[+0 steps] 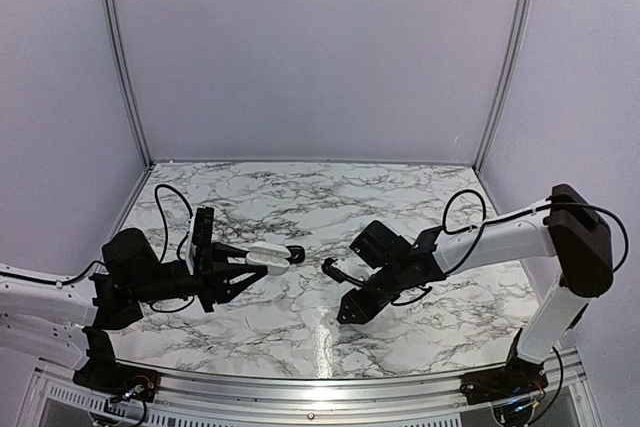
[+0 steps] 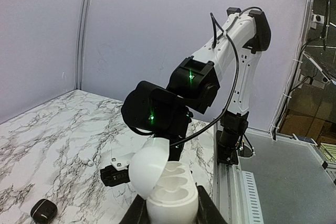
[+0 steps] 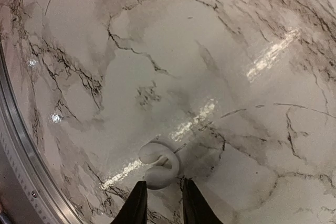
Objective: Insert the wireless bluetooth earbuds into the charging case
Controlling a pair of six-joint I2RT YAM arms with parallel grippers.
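The white charging case [image 2: 172, 203] is held in my left gripper, a finger on each side of it. Its lid [image 2: 149, 167] stands raised, and the moulded slots [image 2: 173, 182] look empty in the left wrist view. A curved white earbud [image 3: 170, 166] lies on the marble table in the right wrist view. My right gripper is open right at it, fingertips apart on either side of the earbud's near end; whether they touch it I cannot tell. From the top view, the right gripper [image 1: 350, 317] hides that earbud.
A small black rounded object [image 2: 43, 211] lies on the table in the left wrist view. Farther off is a tiny white item [image 2: 88, 162], too small to name. The table's back half [image 1: 310, 192] is clear, and a metal rail [image 1: 310, 392] runs along its front edge.
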